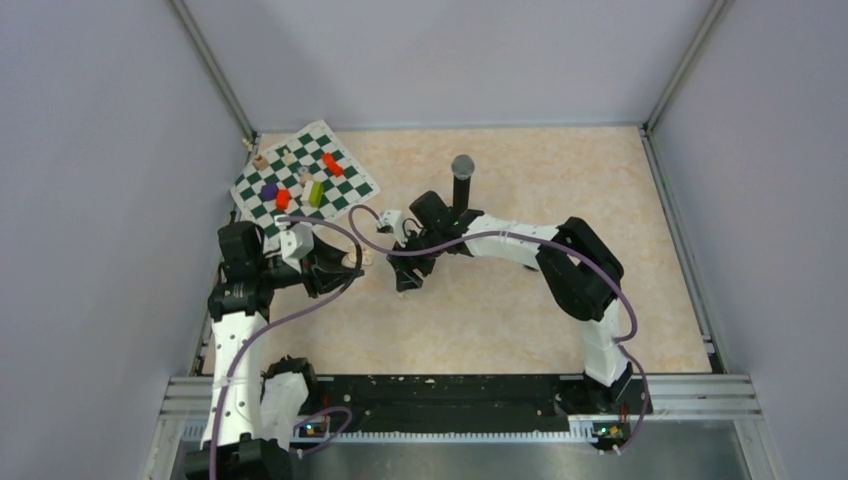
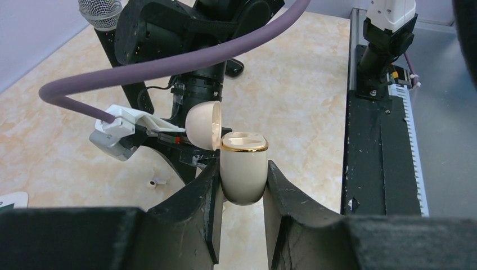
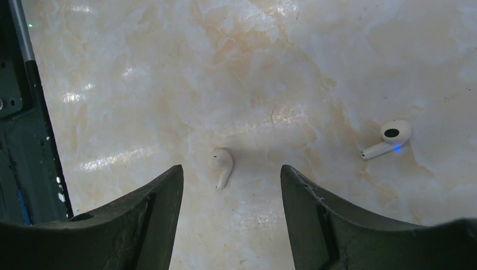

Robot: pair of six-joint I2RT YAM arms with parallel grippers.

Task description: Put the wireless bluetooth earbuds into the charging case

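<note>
My left gripper is shut on the cream, gold-rimmed charging case (image 2: 243,169), held upright with its lid (image 2: 202,125) open. My right gripper hangs over the table with its fingers apart and nothing between them. Below it, one white earbud (image 3: 224,166) lies roughly centred between the fingertips in the right wrist view; a second earbud (image 3: 394,135), with a small blue light showing, lies off to the right. In the top view the right gripper (image 1: 408,275) is just right of the left one.
A checkered board (image 1: 348,185) with coloured blocks lies at the back left. A dark post with a grey top (image 1: 462,168) stands behind the right arm. The right half of the table is mostly clear.
</note>
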